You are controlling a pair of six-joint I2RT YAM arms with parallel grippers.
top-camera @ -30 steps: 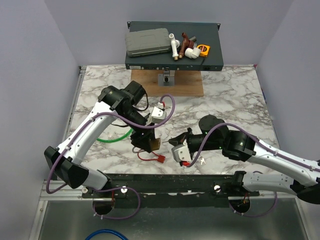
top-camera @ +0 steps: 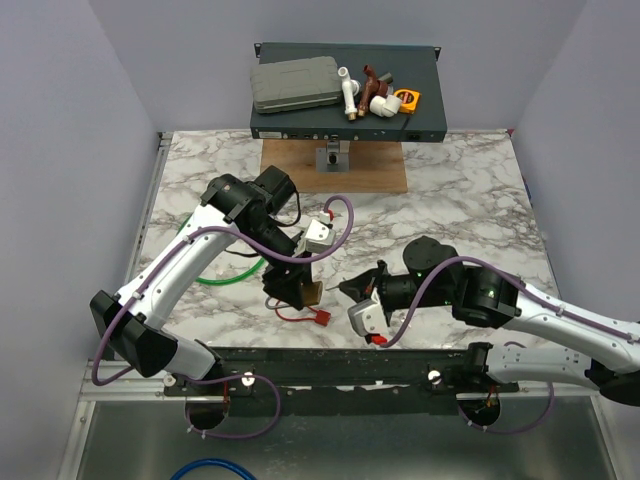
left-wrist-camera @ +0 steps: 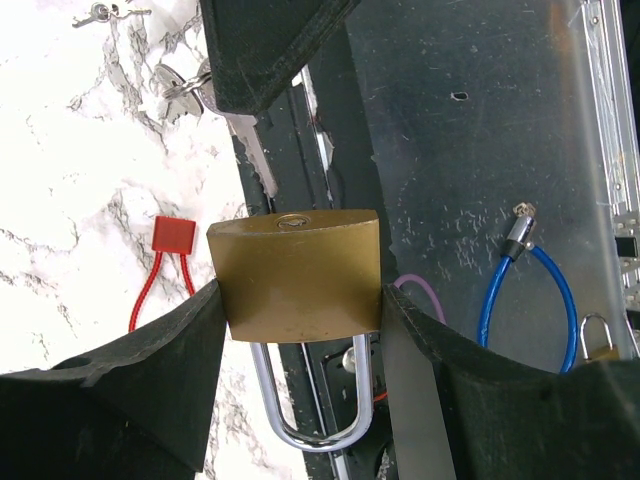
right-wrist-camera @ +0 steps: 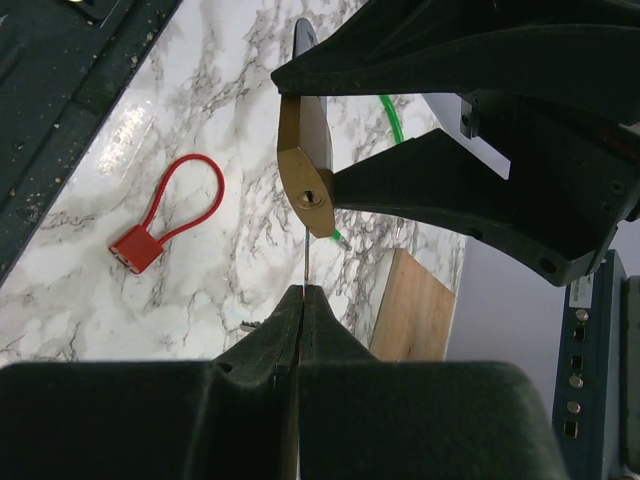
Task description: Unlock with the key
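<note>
My left gripper is shut on the body of a brass padlock (left-wrist-camera: 297, 280), its steel shackle (left-wrist-camera: 348, 436) pointing away from the keyhole end. In the right wrist view the keyhole (right-wrist-camera: 309, 198) faces my right gripper. The right one is shut on a silver key (left-wrist-camera: 256, 155); its blade sticks out beyond the fingers toward the lock. Beside those fingers hangs a ring (left-wrist-camera: 185, 92). In the left wrist view a small gap shows between the key's tip and the keyhole end. From above, both grippers face each other over the marble surface (top-camera: 460, 210).
Beneath the lock lies a red padlock with a cable loop (right-wrist-camera: 136, 248). More small keys (left-wrist-camera: 104, 12) rest on the marble. A green cable (top-camera: 228, 281) lies left, a wooden board (top-camera: 385, 170) at the back. In front runs a dark sill (top-camera: 330, 365).
Over the last second my right gripper moved slightly right and toward the front. The padlock and left gripper have shifted only slightly. The key remains in hand.
</note>
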